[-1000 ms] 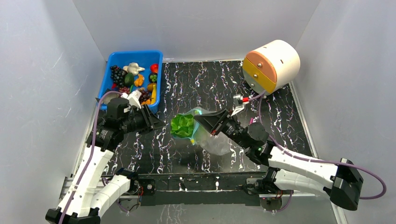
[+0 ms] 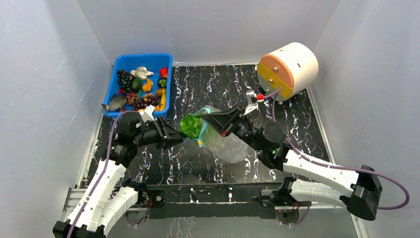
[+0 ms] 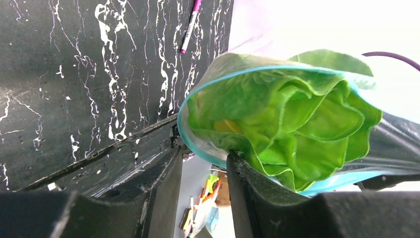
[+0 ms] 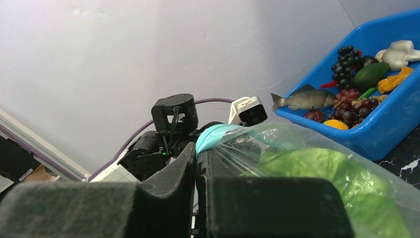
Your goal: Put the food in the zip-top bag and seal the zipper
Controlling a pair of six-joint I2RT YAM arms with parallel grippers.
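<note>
The clear zip top bag [image 2: 228, 148] hangs over the table with its pale-blue zip rim spread and its mouth facing left. A green lettuce [image 2: 190, 126] fills that mouth; in the left wrist view the ruffled leaves [image 3: 307, 129] reach the rim, with a few edges outside it. My right gripper is shut on the bag's rim, the blue strip [image 4: 218, 138] pinched at its tips. Open and with nothing held, my left gripper is right at the lower rim [image 3: 195, 148], one finger [image 3: 240, 171] close against the leaves. Whether it touches cannot be told.
At the back left is a blue bin [image 2: 169, 89] of toy fruit, vegetables and a fish. A white-and-orange drum with drawers [image 2: 292, 67] sits at the back right. A pink-and-white marker [image 3: 190, 29] lies on the black marbled table, whose back middle is free.
My left gripper has moved right, from clear of the lettuce up to the bag's mouth. The right gripper, still on the rim, has shifted slightly left and up in the top view.
</note>
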